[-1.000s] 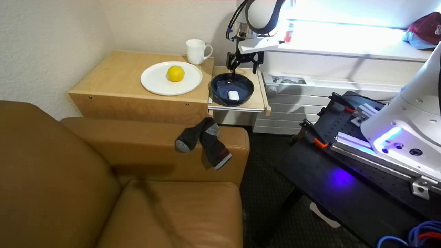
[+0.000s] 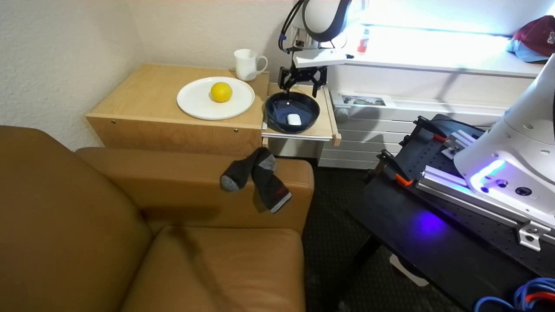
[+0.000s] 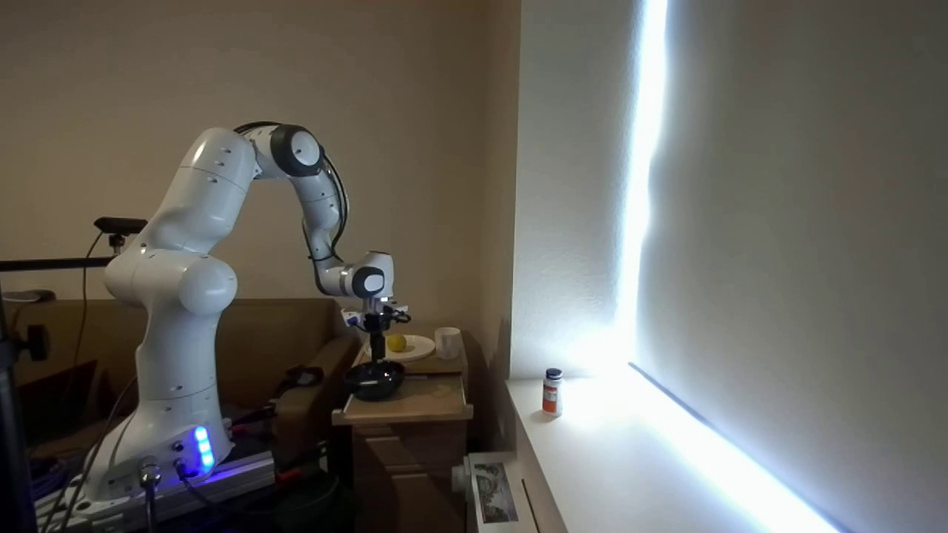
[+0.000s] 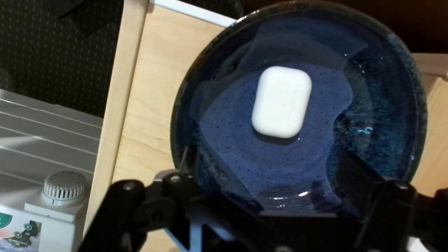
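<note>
A white rounded case (image 4: 282,102) lies flat on the floor of a dark blue glazed bowl (image 4: 361,126). The bowl (image 2: 275,122) rests in the pulled-out drawer beside the wooden cabinet. Above its back part hangs my gripper (image 2: 300,94), fingers pointing down and spread wide, nothing between them. Seen from the wrist, the gripper has one finger at the bowl's left rim and the other over its right side; the case lies beyond the fingertips. Whether a finger touches the bowl, I cannot tell.
On the cabinet top are a white plate (image 2: 193,104) with a yellow ball-shaped fruit (image 2: 221,92) and a white mug (image 2: 245,65). Dark socks (image 2: 266,182) drape over the sofa arm. A radiator (image 2: 359,127) stands right of the drawer; a small bottle (image 3: 552,394) is on the windowsill.
In exterior view 1 my gripper has shifted a little left and slightly lower, its fingers still apart. The bowl and the case have stayed put.
</note>
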